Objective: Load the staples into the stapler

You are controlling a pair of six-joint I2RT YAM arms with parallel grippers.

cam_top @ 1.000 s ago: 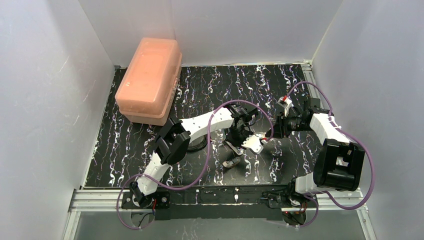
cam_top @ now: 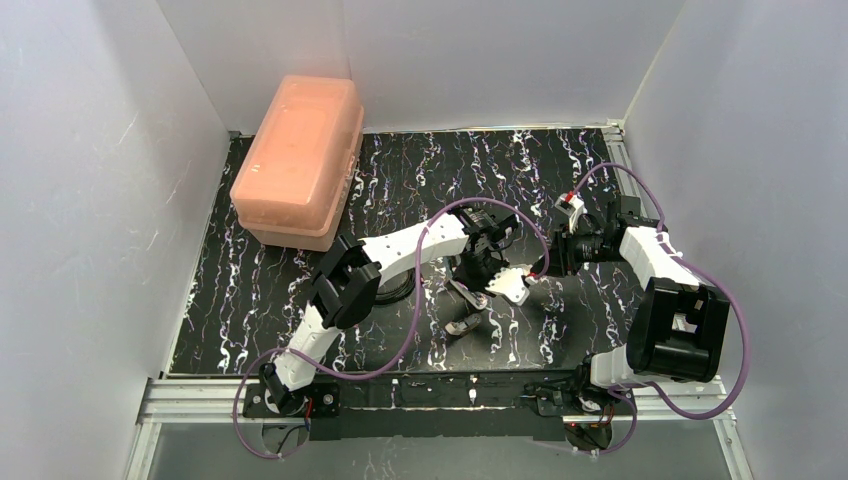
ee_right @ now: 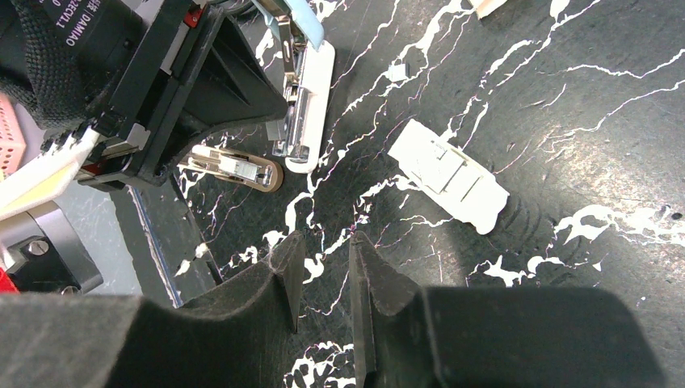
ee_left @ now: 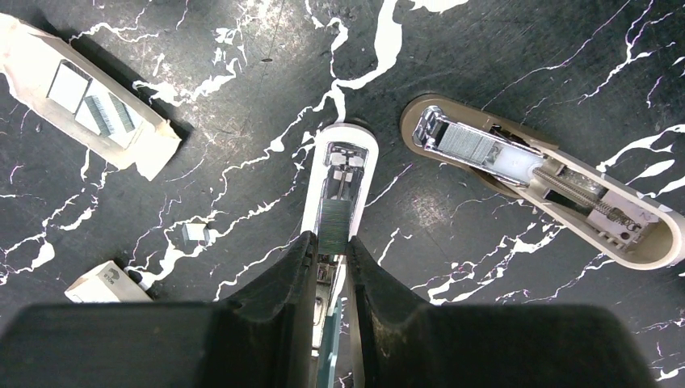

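Note:
In the left wrist view my left gripper is shut on a strip of staples point(ee_left: 334, 218). It holds the strip lengthwise over the opened white and teal stapler point(ee_left: 361, 158), in line with its metal channel. Whether the strip touches the channel I cannot tell. A brown stapler point(ee_left: 436, 113), also opened, lies to the right with staples in its magazine. The right wrist view has my right gripper part open, its fingers point(ee_right: 287, 267) apart with only table behind the gap. An open box point(ee_right: 476, 202) with staple strips inside lies ahead of it.
A small white box point(ee_left: 105, 284) and a small pale piece point(ee_left: 195, 234) lie left of the white stapler. Back left on the table stands a large orange case point(cam_top: 300, 150). The table's far right point(cam_top: 500, 165) is clear.
My left gripper has shifted very slightly to the right in the top view. The right arm, staplers and orange case look the same as before.

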